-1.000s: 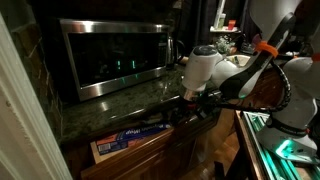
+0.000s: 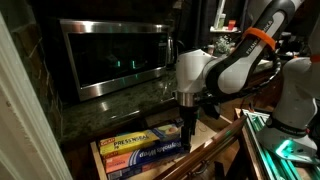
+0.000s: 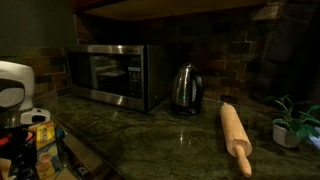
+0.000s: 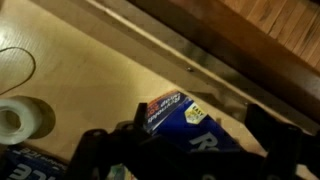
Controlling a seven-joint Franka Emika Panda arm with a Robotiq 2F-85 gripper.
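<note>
The drawer (image 2: 215,149) below the counter stands pulled out, its front panel slanting across exterior view 1. Inside lie a yellow-and-red wrap box (image 2: 125,144) and a blue box (image 2: 152,155), side by side. My gripper (image 2: 187,137) is over the drawer near its front panel. In the wrist view, the gripper's dark fingers (image 4: 265,128) stand apart, open, with a blue-and-red box end (image 4: 190,122) showing below between them. Contact between the fingers and the drawer panel cannot be made out.
A white roll (image 4: 15,120) lies in the drawer, with bare drawer floor nearby. On the counter (image 3: 150,140) are a microwave (image 3: 120,75), a kettle (image 3: 187,90), a rolling pin (image 3: 235,135) and a potted plant (image 3: 290,128).
The drawer has come further out toward the front, exposing more of the boxes. My arm has moved forward with it, toward the camera in exterior view 1.
</note>
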